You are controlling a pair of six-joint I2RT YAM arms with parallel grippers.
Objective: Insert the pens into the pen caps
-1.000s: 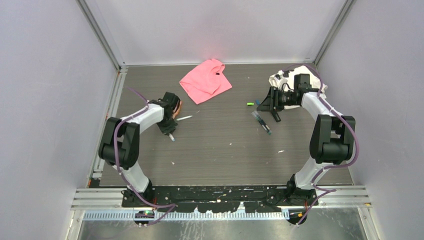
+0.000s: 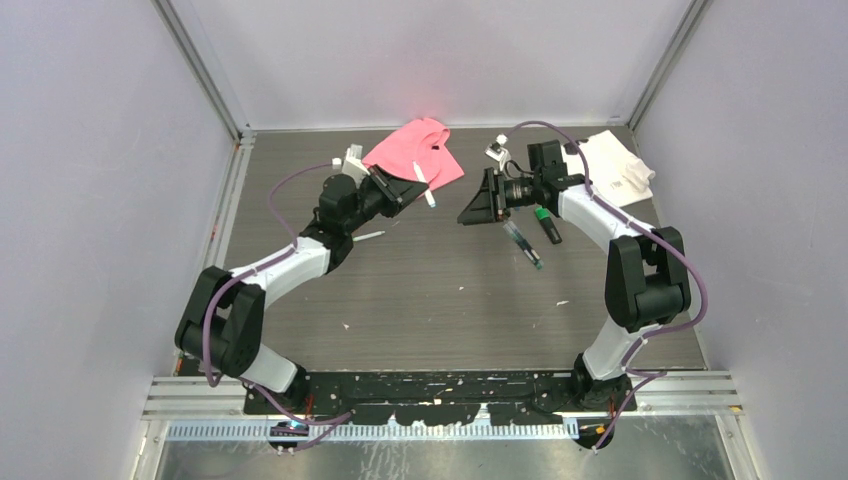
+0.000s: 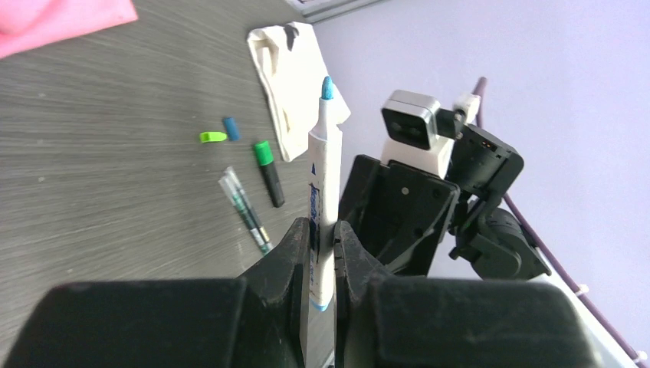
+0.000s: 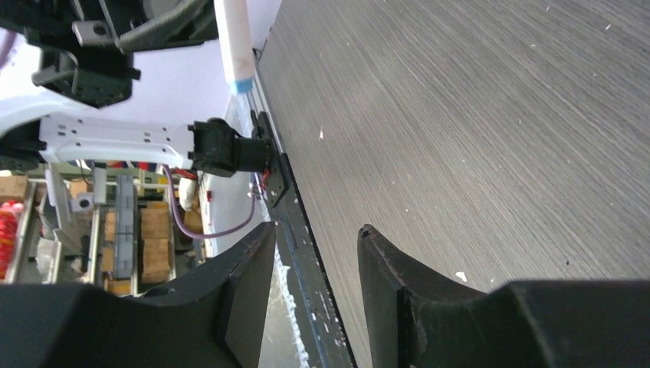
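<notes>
My left gripper is shut on a white pen [image 3: 324,176] with a light blue tip, held upright in the left wrist view and raised near the middle in the top view. Facing it, my right gripper [image 2: 470,208] is open and empty; in the right wrist view the pen's lower end [image 4: 236,54] hangs beyond its fingertips. On the table lie a blue cap [image 3: 231,128], a bright green piece [image 3: 212,136], a marker with green cap [image 3: 268,172] and clear-and-dark pens [image 3: 245,207]. Another white pen [image 2: 369,235] lies left of centre.
A pink cloth [image 2: 395,152] lies at the back middle and a white cloth [image 2: 620,165] at the back right. The front middle of the table [image 2: 430,310] is clear apart from small scraps. Walls enclose the sides and back.
My left gripper has lifted the white pen from the table at the left and moved it up and right to the middle. My right gripper has moved leftward toward it.
</notes>
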